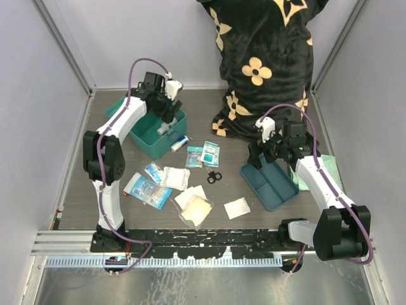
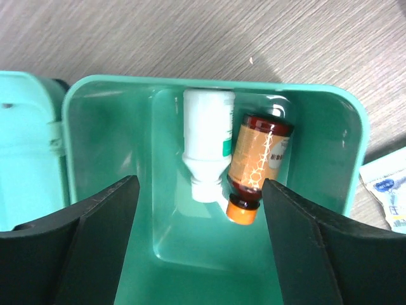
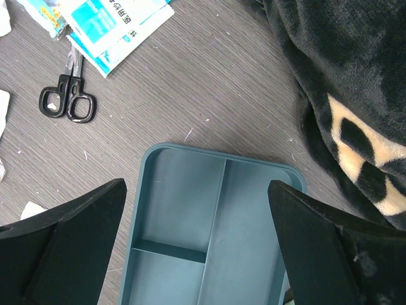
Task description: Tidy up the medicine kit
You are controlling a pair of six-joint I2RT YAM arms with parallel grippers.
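My left gripper (image 1: 171,111) is over the green medicine box (image 1: 152,143), open, with nothing between its fingers. In the left wrist view a white bottle (image 2: 207,130) and a brown bottle (image 2: 260,155) lie side by side in the box. My right gripper (image 1: 255,152) stands open above the blue-grey divided tray (image 3: 181,190). Black scissors (image 3: 82,105), blue packets (image 3: 120,32), a large blue package (image 1: 146,189), white gauze pads (image 1: 174,178) and a bagged pad (image 1: 196,210) lie on the table.
A dark patterned blanket (image 1: 257,51) fills the back right. A pale green cloth (image 1: 327,168) lies under the right arm. A white tube (image 1: 179,143) lies beside the box. Table space is clear between blanket and box.
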